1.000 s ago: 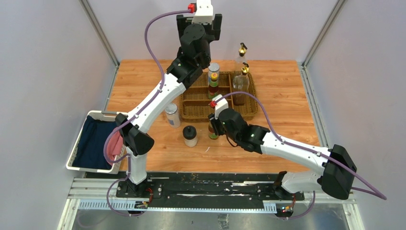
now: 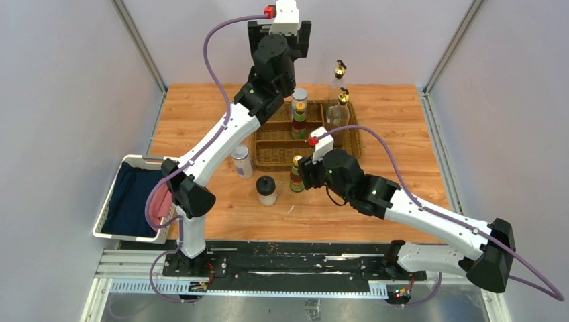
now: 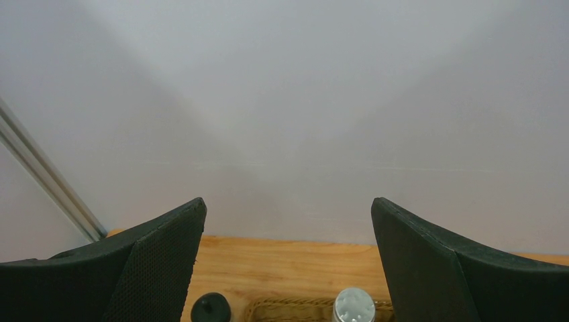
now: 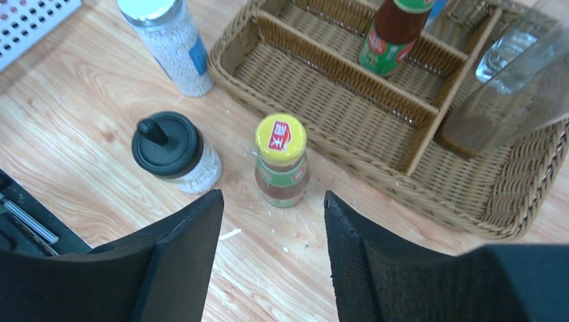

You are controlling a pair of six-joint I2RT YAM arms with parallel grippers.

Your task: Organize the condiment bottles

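A yellow-capped sauce bottle [image 4: 280, 157] stands upright on the table in front of the basket [image 2: 272, 163]. My right gripper is open on its near side, with fingers spread. The black-lidded jar [image 2: 266, 191] and a silver-lidded shaker [image 2: 242, 162] stand to its left, outside the basket. Inside the basket are another sauce bottle [image 2: 299, 122], a silver-lidded jar [image 2: 299, 96] and gold-topped glass bottles at the right. High at the back, my left gripper is open and empty.
A white bin [image 2: 127, 235] with dark and pink cloths stands at the left. The basket's front left compartments look empty. Bare table [image 2: 396, 134] lies to the basket's right, and a small white scrap [image 4: 230, 234] lies near the sauce bottle.
My right gripper has drawn back to the right from the yellow-capped bottle, which now shows more fully and stands upright. The left arm has stayed still.
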